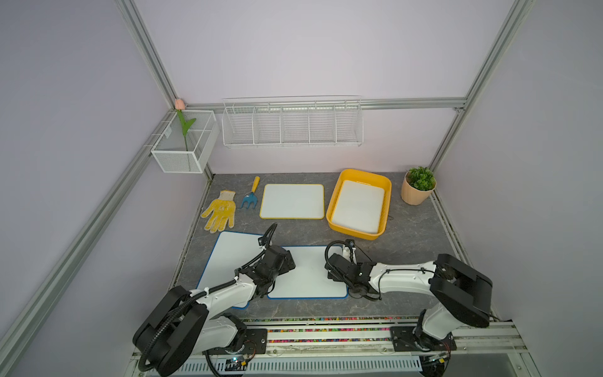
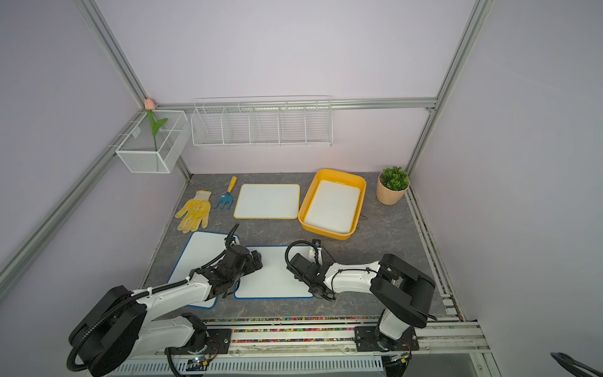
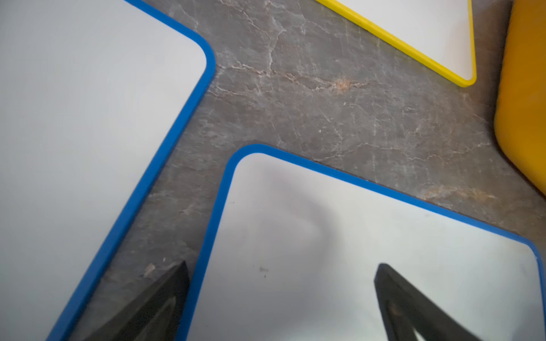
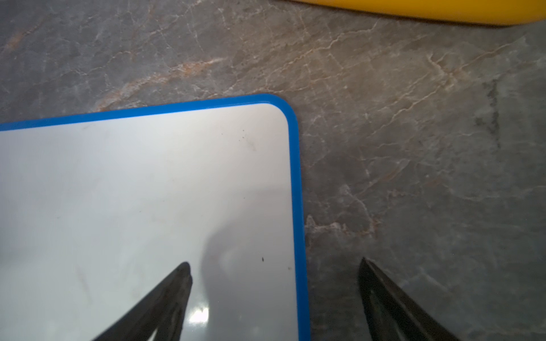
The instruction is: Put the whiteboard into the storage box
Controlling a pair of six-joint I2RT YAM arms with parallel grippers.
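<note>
A blue-edged whiteboard (image 1: 311, 271) lies flat at the front middle of the table. The yellow storage box (image 1: 382, 210) stands behind it to the right with a white board (image 1: 359, 204) inside. My left gripper is open over the front whiteboard's left edge, one finger (image 3: 153, 312) to each side of that edge. At its right edge my right gripper is also open, its left finger (image 4: 162, 304) over the white face and the other over bare table. Neither gripper holds anything.
Another blue-edged board (image 1: 227, 260) lies at the left, close to the front one. Behind are a yellow-edged board (image 1: 292, 201), a glove (image 1: 220, 213), a small fork (image 1: 250, 199) and a potted plant (image 1: 417, 185). Bare table lies right of the box.
</note>
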